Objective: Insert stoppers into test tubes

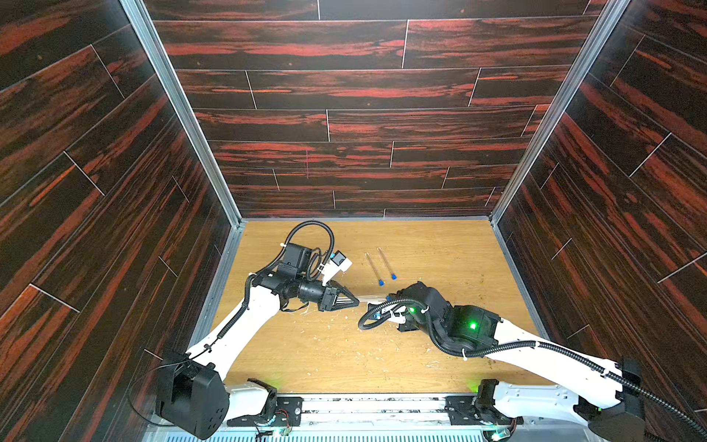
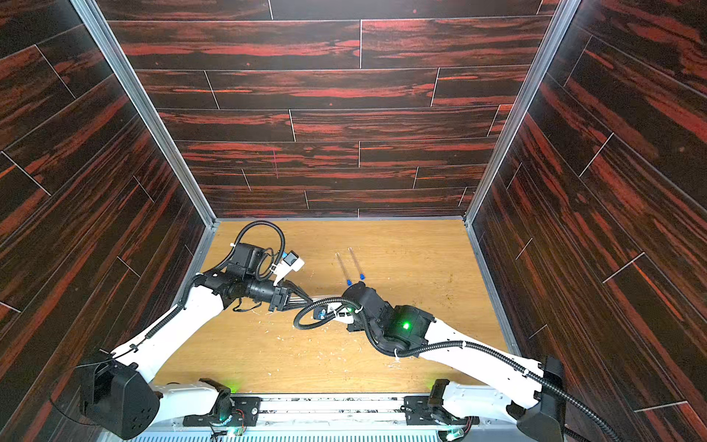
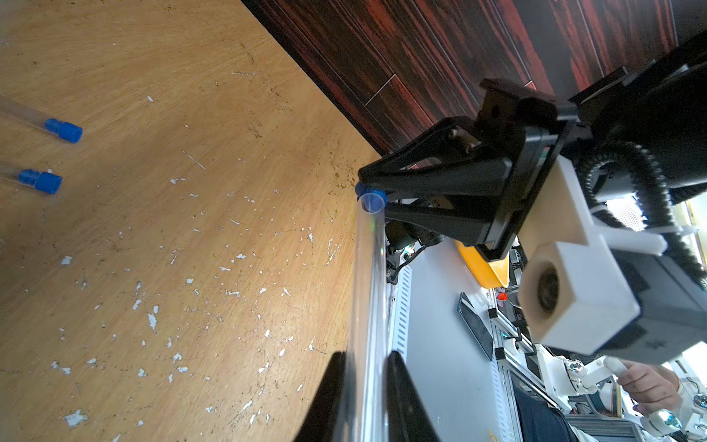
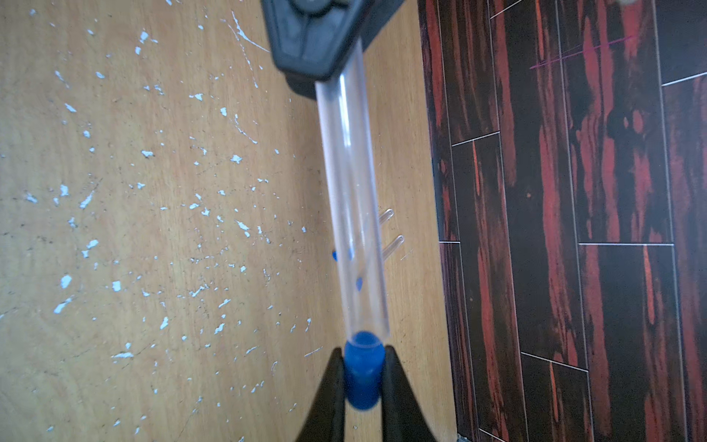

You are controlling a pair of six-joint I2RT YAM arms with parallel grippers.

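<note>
A clear test tube (image 3: pixel 366 287) is gripped by my left gripper, its far end pointing at the other arm. Across from it, my right gripper is shut on a blue stopper (image 4: pixel 363 379). In the right wrist view the stopper lines up with the tube's mouth, and the two meet or overlap at the rim; how deep it sits cannot be told. From the top left, both grippers face each other above the table. Two other tubes with blue stoppers in their ends, a nearer one (image 1: pixel 375 269) and a farther one (image 1: pixel 386 263), lie behind.
The wooden table (image 1: pixel 309 353) is scattered with small white flakes and otherwise open at the front and sides. Dark wood-patterned walls enclose the back and both sides. A looped black cable (image 1: pixel 375 316) hangs round the right wrist.
</note>
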